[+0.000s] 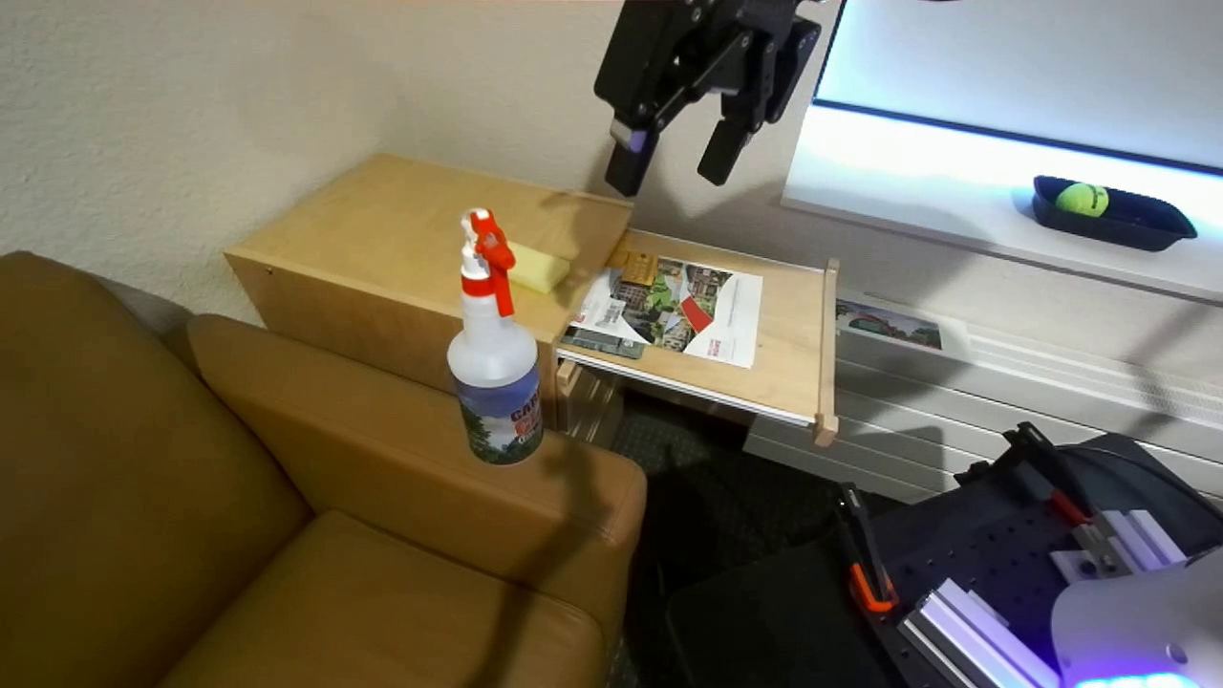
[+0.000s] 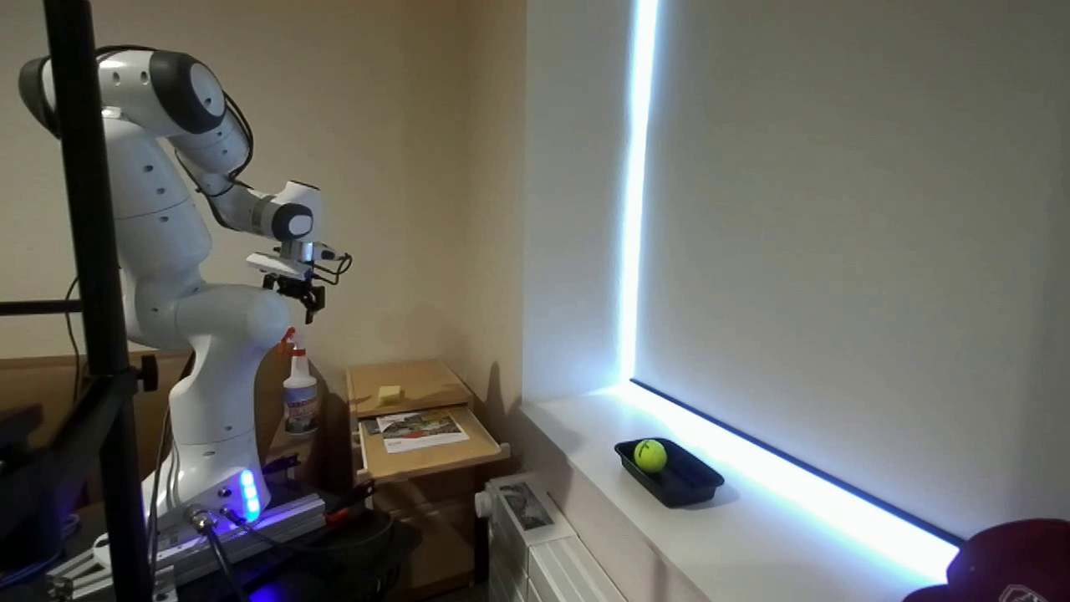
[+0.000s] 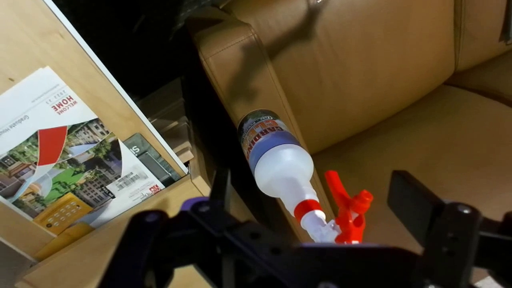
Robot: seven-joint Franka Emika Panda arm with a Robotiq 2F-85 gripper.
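Observation:
A white spray bottle (image 1: 493, 378) with a red trigger head stands upright on the sofa's armrest. In the wrist view the bottle (image 3: 285, 165) shows below the fingers, its nozzle near the middle of the gap between the fingers. My gripper (image 1: 671, 178) hangs in the air to the right of the bottle and higher, its fingers spread wide with nothing between them. A yellow sponge (image 1: 536, 268) lies on the wooden cabinet top (image 1: 378, 224), partly behind the trigger. The open drawer (image 1: 791, 333) holds a brochure (image 1: 699, 315) and a yellow item (image 1: 639, 269).
A brown leather sofa (image 1: 401, 573) fills the lower left. On the windowsill (image 2: 582, 421) sits a black tray (image 2: 692, 487) with a tennis ball (image 2: 649, 456). The white radiator (image 1: 1009, 390) runs under the sill. Air above the cabinet is free.

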